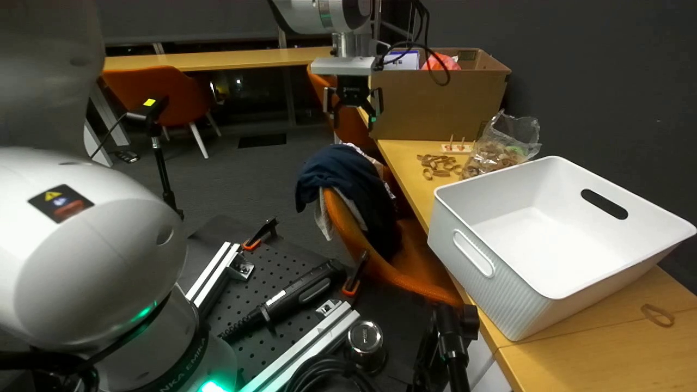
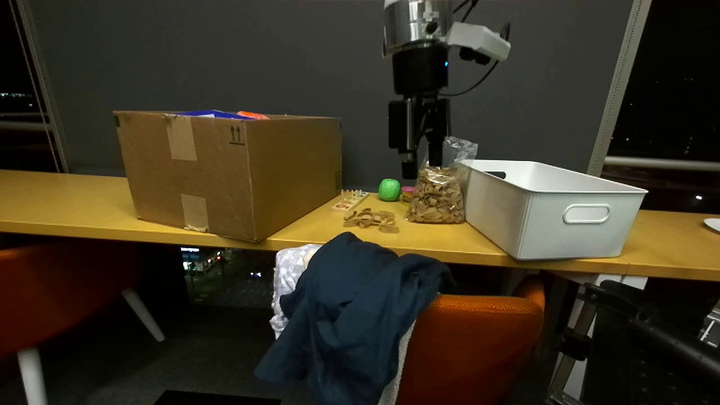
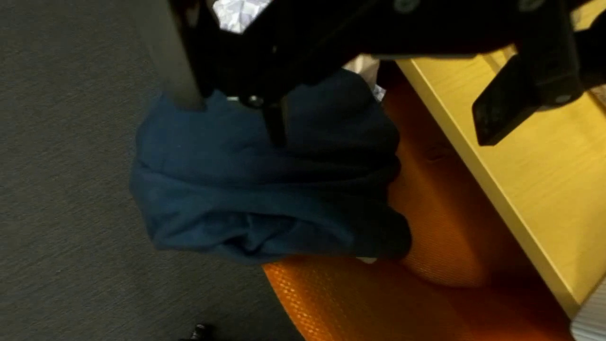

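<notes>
My gripper (image 1: 354, 121) hangs open in the air above the chair, pointing down, its fingers apart with nothing between them. Below it, a dark blue garment (image 3: 255, 182) is draped over the back of an orange chair (image 3: 363, 295), with a pale cloth (image 1: 324, 215) partly showing beneath. In the second exterior view the gripper (image 2: 422, 169) appears in front of a clear bag of brown bands (image 2: 439, 196). Loose brown bands (image 1: 439, 166) lie on the table beside that bag.
A white bin (image 1: 457, 242), empty inside, stands on the wooden table (image 1: 653, 353). One band (image 1: 657, 314) lies near the bin. A large cardboard box (image 1: 431, 104), a small pegged board (image 2: 351, 200) and a green ball (image 2: 389, 189) sit farther along. Floor left of the chair is open.
</notes>
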